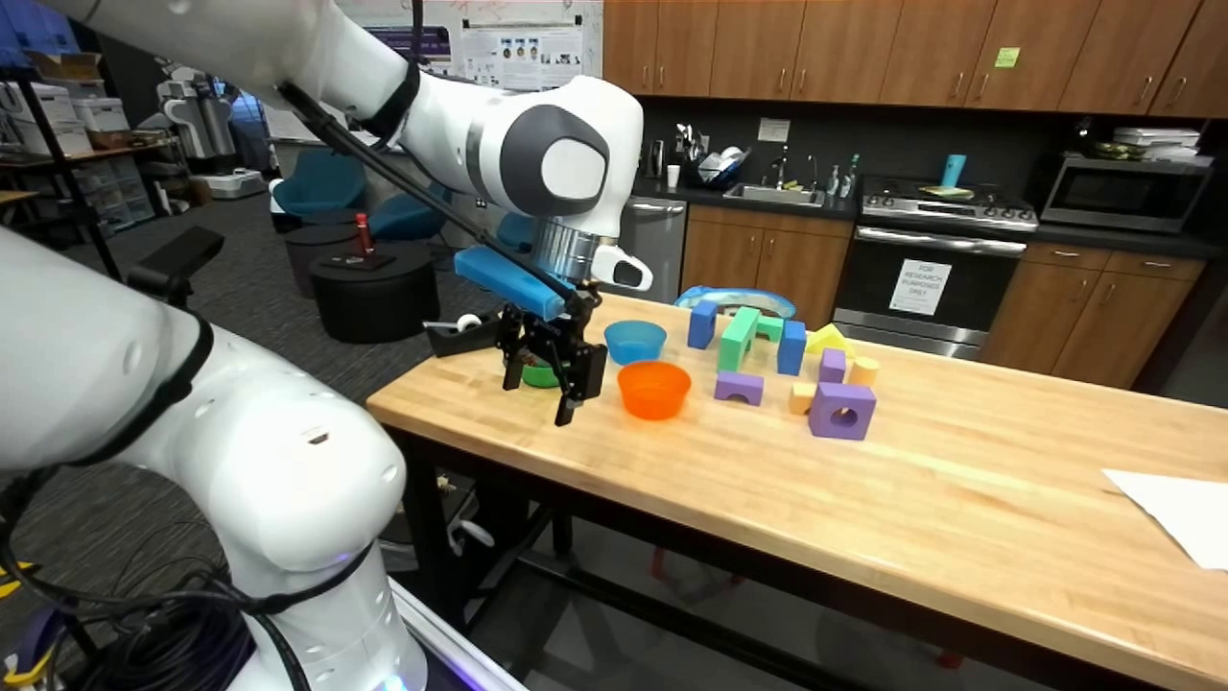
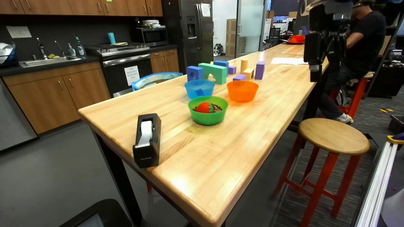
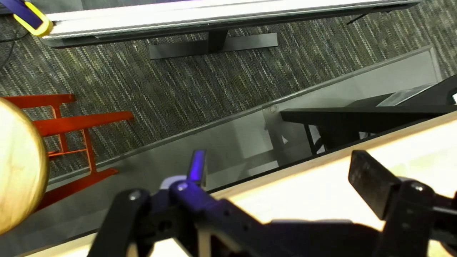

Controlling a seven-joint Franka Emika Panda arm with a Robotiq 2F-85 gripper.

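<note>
My gripper (image 1: 538,393) hangs near the left end of the wooden table, its fingers spread with nothing between them. In the wrist view the gripper is open, one finger over the table's edge and the other over the floor side. An orange bowl (image 1: 653,392) and a blue bowl (image 1: 634,341) stand to its right in exterior view 1. Mostly hidden behind it is a green bowl (image 1: 538,375). Seen from exterior view 2, that green bowl (image 2: 208,119) contains a strawberry-like red item (image 2: 204,107) and small dark pieces. Something blue lies inside the blue bowl (image 2: 199,89).
Several coloured blocks, including a purple one with a hole (image 1: 841,411) and a green arch (image 2: 215,72), stand beyond the bowls. A black tape dispenser (image 2: 146,141) sits at the table's end. White paper (image 1: 1180,512) lies far right; a stool (image 2: 333,136) stands beside the table.
</note>
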